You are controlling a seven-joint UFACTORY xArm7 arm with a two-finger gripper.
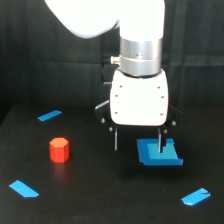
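Observation:
An orange-red hexagonal block point(59, 150) stands alone on the dark table at the left. My gripper point(137, 140) hangs right of the middle, pointing down, its two thin fingers wide apart. Between them dark table and part of the blue tray-like thing show. A blue, square tray-like thing point(170, 161) lies at the right, behind or below the gripper's right finger, which crosses in front of part of it. Whether that finger touches the blue tray cannot be told from this single view.
Blue tape strips mark the table at back left point(49, 115), front left point(23, 189) and front right point(196, 197). Between the block and the gripper the black surface is clear, as is the front middle. A dark curtain point(40, 60) closes off the back.

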